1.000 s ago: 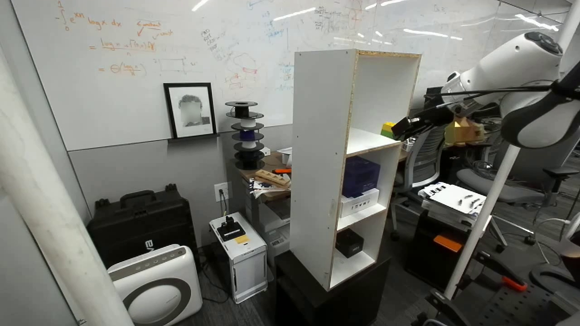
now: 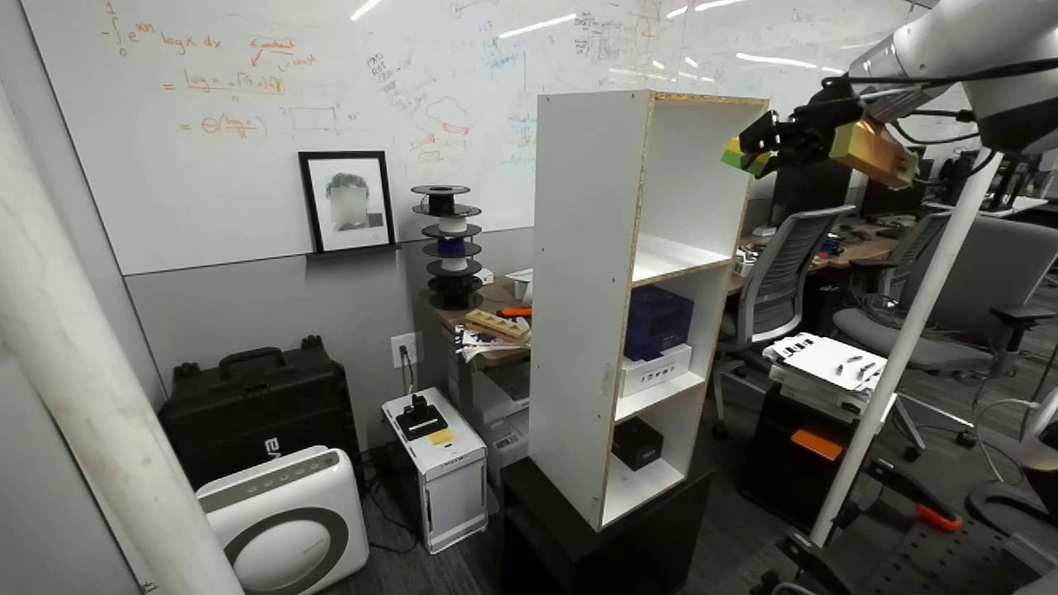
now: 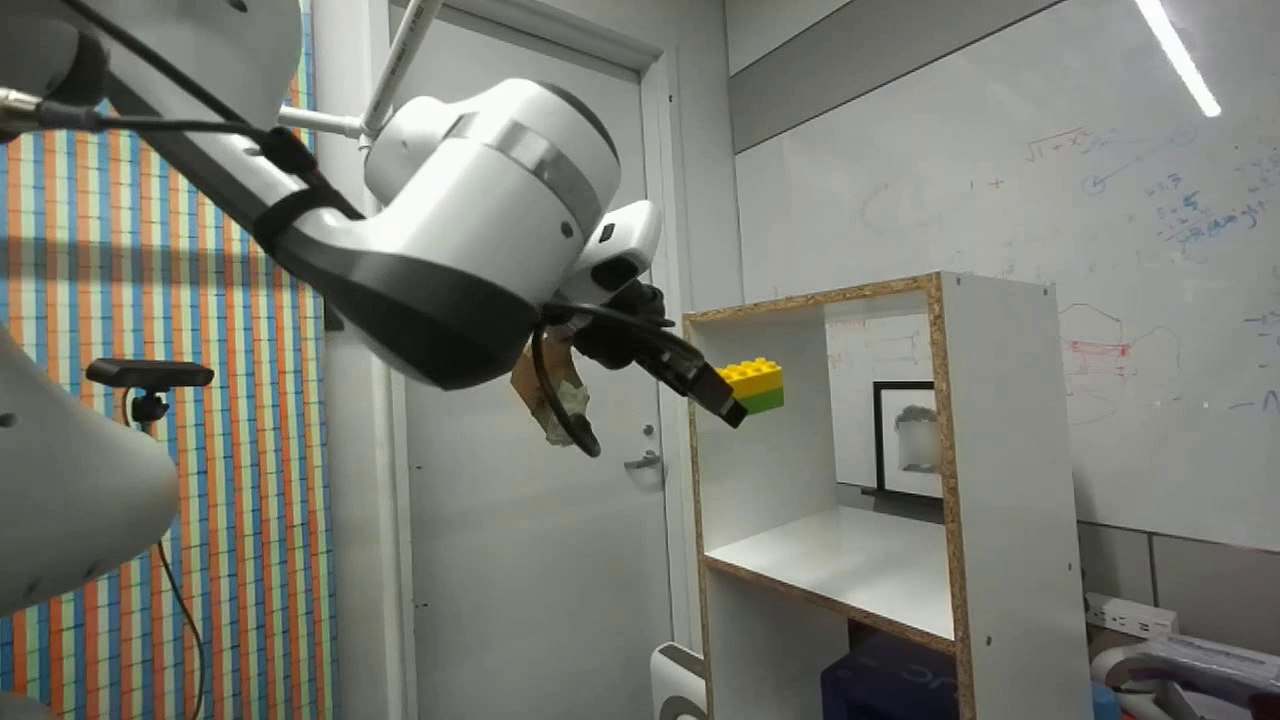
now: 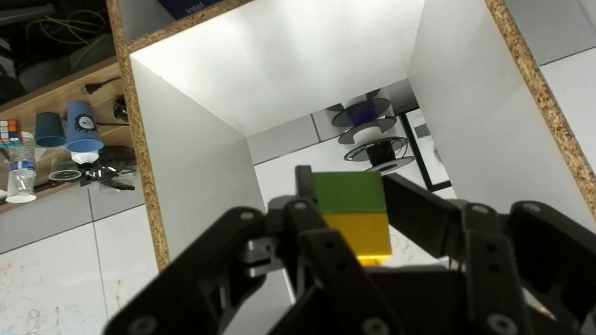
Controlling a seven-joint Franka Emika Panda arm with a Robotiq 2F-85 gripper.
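A block with a yellow half and a green half (image 4: 353,192) sits between the fingers of my gripper, which is shut on it. In the second exterior view the yellow, studded side of the block (image 3: 756,382) faces up and the green lies below. The first exterior view puts my gripper (image 2: 761,149) and the block (image 2: 736,155) high at the open front of the white shelf unit (image 2: 585,297), level with its top compartment. Through the wrist view, the compartment's white shelf board (image 4: 290,61) appears bare.
Particle-board edges (image 4: 142,167) frame the compartment on both sides. Lower down, a dark blue box (image 2: 659,322) rests on a white box (image 2: 656,370), and a black box (image 2: 637,443) occupies the bottom compartment. Spools (image 2: 453,248) stand behind the unit.
My gripper has risen, away from the top shelf board, with the block still between its fingers. The shelf unit and boxes are unmoved.
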